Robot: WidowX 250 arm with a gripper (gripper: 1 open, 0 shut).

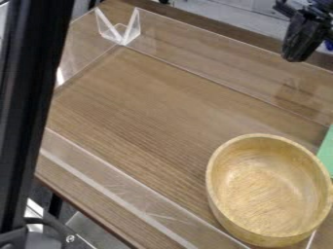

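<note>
My dark gripper [302, 39] hangs at the top right edge of the camera view, partly out of frame, above the back of the board; it looks shut, with nothing visible between its fingers. A round wooden bowl [267, 190] sits at the lower right, well below the gripper, and its inside looks empty.
A clear plastic V-shaped piece [120, 29] stands at the back left. Clear strips edge the wooden surface [156, 117], whose middle is bare. A green object [325, 156] shows at the right edge beside the bowl. A dark upright post [33, 78] fills the left side.
</note>
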